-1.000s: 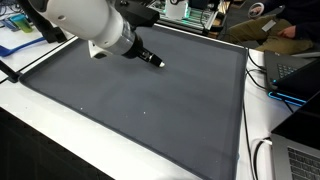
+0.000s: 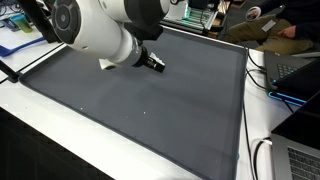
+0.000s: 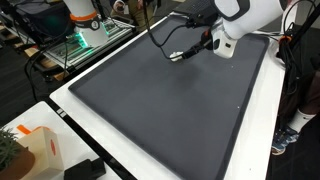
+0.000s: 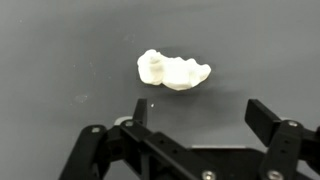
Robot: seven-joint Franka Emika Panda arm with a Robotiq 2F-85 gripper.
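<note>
A small, lumpy white object (image 4: 172, 70) lies on the dark grey surface, ahead of my gripper in the wrist view. My fingers (image 4: 140, 112) are wide apart with nothing between them, and the object lies beyond their tips. In exterior view 2 the white object (image 3: 177, 55) shows just left of the gripper (image 3: 187, 51), close to the surface. From exterior view 1, the dark gripper (image 2: 155, 63) mostly hides that spot.
Around the object, the grey work surface (image 2: 150, 110) is broad and bare. White table edges (image 3: 240, 155) border it. Laptops (image 2: 298, 145) stand at the right in exterior view 1, and a plant pot (image 3: 14, 160) is at the near left in exterior view 2.
In exterior view 1 my gripper has come slightly lower and now covers the white object, which showed beside it a second ago. The white arm body has shifted too.
</note>
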